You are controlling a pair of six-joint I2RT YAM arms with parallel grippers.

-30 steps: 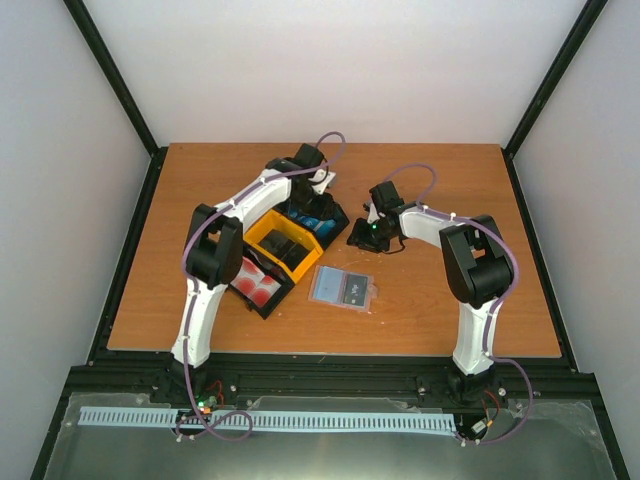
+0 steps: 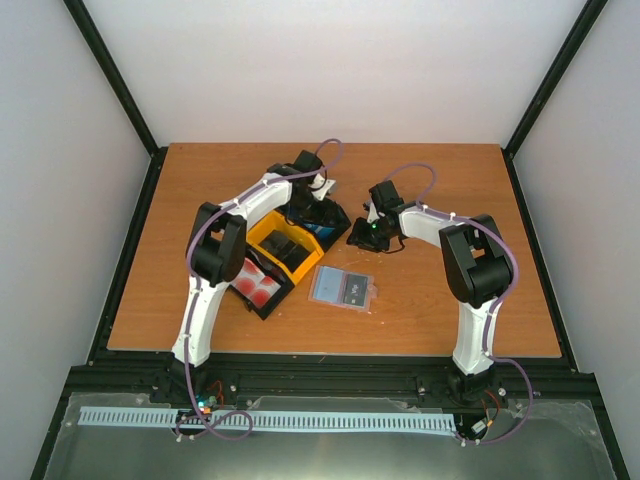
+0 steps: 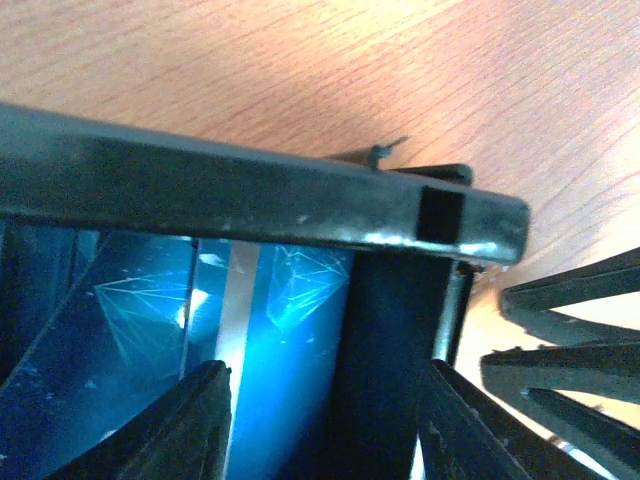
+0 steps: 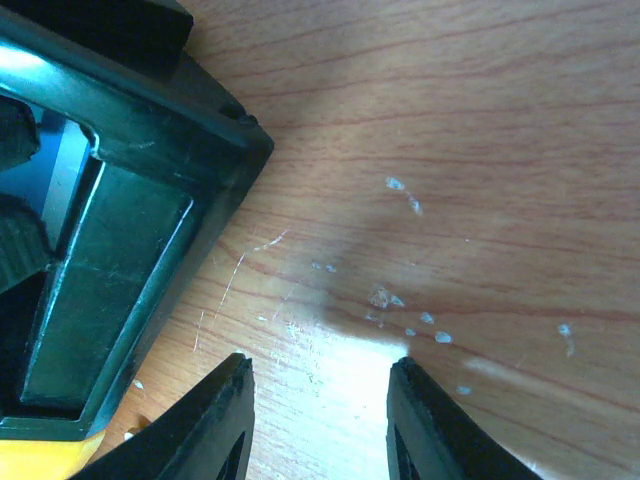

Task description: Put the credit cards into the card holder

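Observation:
A long black holder with an orange middle section (image 2: 268, 232) lies diagonally on the table. My left gripper (image 2: 316, 212) is over its upper-right compartment, where blue cards (image 3: 300, 350) show under the black rim. Its fingertips (image 3: 206, 400) stand apart, the gripper open, low at that compartment. My right gripper (image 2: 362, 240) is just right of the holder's end; in the right wrist view its open fingers (image 4: 222, 410) hang over bare wood beside the black end (image 4: 120, 280). Two cards in a clear sleeve (image 2: 340, 288) lie in front.
The wooden tabletop (image 2: 440, 330) is clear at the front right and back left. The lower-left compartment holds red-and-white items (image 2: 255, 284). The two grippers are close together at the back centre.
The left arm has shifted very slightly over the holder's upper-right compartment. The right arm has not visibly moved.

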